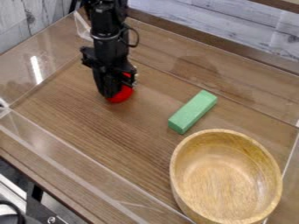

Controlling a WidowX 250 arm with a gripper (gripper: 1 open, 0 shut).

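A black robot arm reaches down from the top of the camera view to a red round object point(121, 94) on the wooden table, left of centre. The gripper point(114, 87) sits at its tip over that object, covering part of it, and appears shut on it. The fingertips are dark and partly hidden.
A green block point(193, 111) lies to the right on the table point(82, 140). A large round wooden bowl point(225, 179) stands at the front right. The front left and middle of the table are clear. Walls run along the back and left.
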